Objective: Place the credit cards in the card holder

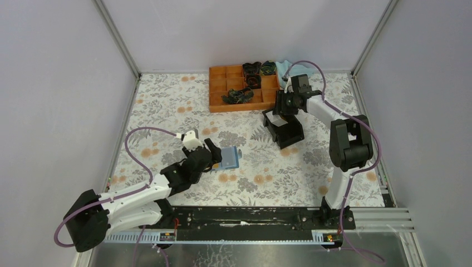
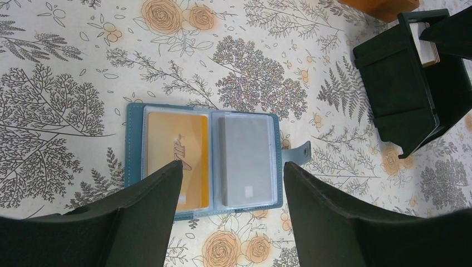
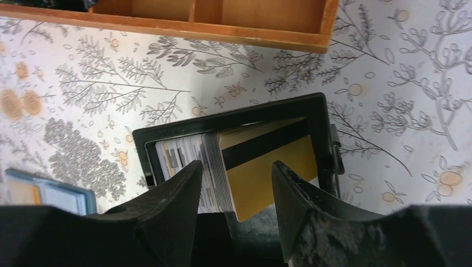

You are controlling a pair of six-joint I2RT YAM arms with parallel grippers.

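The card holder (image 2: 130,146) lies opened flat on the table, a blue wallet with clear pockets. A gold card (image 2: 167,146) shows in its left pocket; the right pocket looks empty or pale. My left gripper hovers over the holder, fingers apart and empty. Several cards (image 3: 267,167) stand stacked in the black box (image 3: 234,118), a gold one with a dark stripe facing out. Just above them my right gripper is partly open, its fingers (image 3: 186,181) on either side of the stack's end in view, and no card is clearly gripped.
A wooden compartment tray (image 1: 216,108) with dark items stands behind the black box. A light blue cloth (image 1: 300,69) lies at its right. The patterned table is bare between the card holder and the box.
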